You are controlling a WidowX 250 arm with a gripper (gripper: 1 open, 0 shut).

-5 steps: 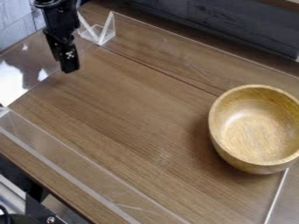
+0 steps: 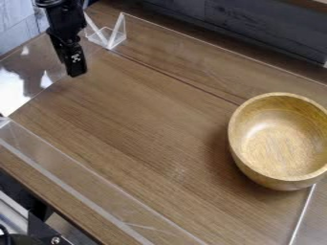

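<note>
My black gripper (image 2: 75, 61) hangs over the far left of the wooden table (image 2: 141, 124), its fingers pointing down and open, with nothing visible between them. A large round wooden bowl (image 2: 277, 139) rests at the right of the table, well away from the gripper.
A small clear angular stand (image 2: 107, 31) is at the back left, just right of the arm. A dark wall runs along the back. The middle of the table is bare. Clear strips line the front left edge, with dark equipment beyond it at the lower left.
</note>
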